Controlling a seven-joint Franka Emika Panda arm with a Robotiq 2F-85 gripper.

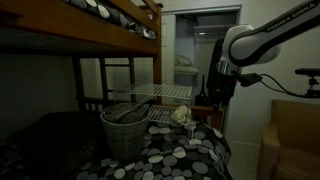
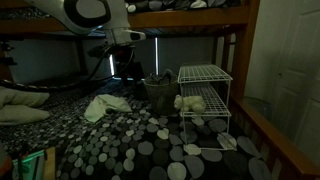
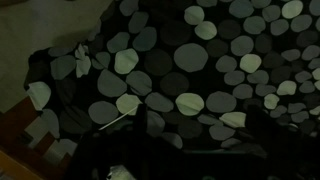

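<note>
My gripper shows as two dark fingers at the bottom of the wrist view, standing apart with nothing visible between them. Below them lies the bed cover (image 3: 190,55), black with grey and pale dots. In exterior view 1 the white arm (image 1: 240,50) reaches in from the right, its dark gripper end hanging above the bed. A white wire rack (image 2: 205,73) stands on the bed, with a pale, soft-looking lump (image 2: 190,103) on its lower shelf. Beside the rack is a grey woven basket (image 1: 125,137) with something dark in its top.
A crumpled white cloth (image 2: 107,106) lies on the bed on the arm's side. The upper bunk (image 1: 85,35) overhangs the basket and rack. A brown armchair (image 1: 292,135) stands at the right. Dotted cover in front of the rack is mostly clear.
</note>
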